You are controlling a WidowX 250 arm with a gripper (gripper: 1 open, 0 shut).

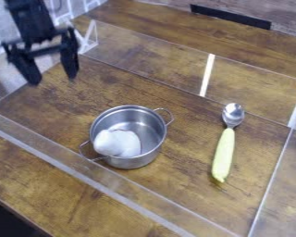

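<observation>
My gripper [38, 61], black and blurred, is at the upper left above the wooden table, open and apart from the pot. A steel pot [148, 127] with two side handles holds a white rounded object [115, 143]. To its right lies a spoon [225, 148] with a metal bowl and a pale yellow-green handle.
The wooden table [144, 46] has clear room behind and in front of the pot. Transparent edges or panels run along the left, front and right. A dark slot [229, 18] is at the back.
</observation>
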